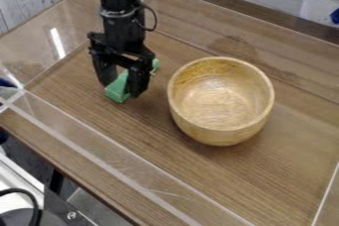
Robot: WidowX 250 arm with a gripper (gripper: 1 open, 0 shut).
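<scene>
The black arm hangs from the top left, and its gripper (122, 67) is low over a green block (122, 88) lying on the wooden table, its fingers open around or just above the block, which is partly hidden behind them. Whether the fingers touch it I cannot tell. A large tan bowl (220, 111) sits to the right of the gripper.
The wooden table (159, 180) is clear in front and at the right. A white panelled edge runs along the top right, with a blue object (322, 7) at the far right. A dark cable is at the lower left.
</scene>
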